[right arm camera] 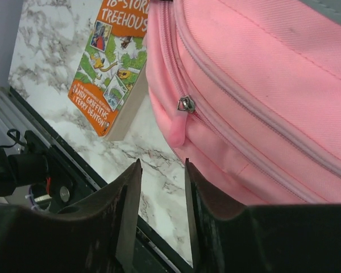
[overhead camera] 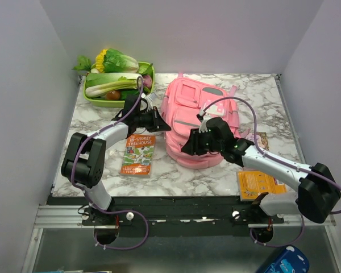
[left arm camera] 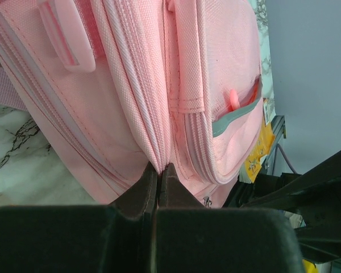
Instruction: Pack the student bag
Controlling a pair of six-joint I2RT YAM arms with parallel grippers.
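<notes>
The pink school bag [overhead camera: 187, 116] lies on the marble table, its pocket side up. My left gripper is shut at the bag's left side, pinching a fold of fabric beside a zip seam. Over the front of the bag, my right gripper stands part open with nothing between its fingers. Just beyond those fingertips, a pink zip pull [right arm camera: 178, 129] with a metal slider [right arm camera: 186, 104] hangs at the bag's lower edge. Left of the bag is the orange-green Treehouse book [overhead camera: 137, 154], lying flat. The bag's inside is hidden.
A green basket [overhead camera: 105, 103] of vegetables stands at the back left. A yellow-orange book [overhead camera: 260, 185] lies front right, with another book [overhead camera: 262, 140] behind it, partly hidden by my right arm. Bare marble shows in front of the bag.
</notes>
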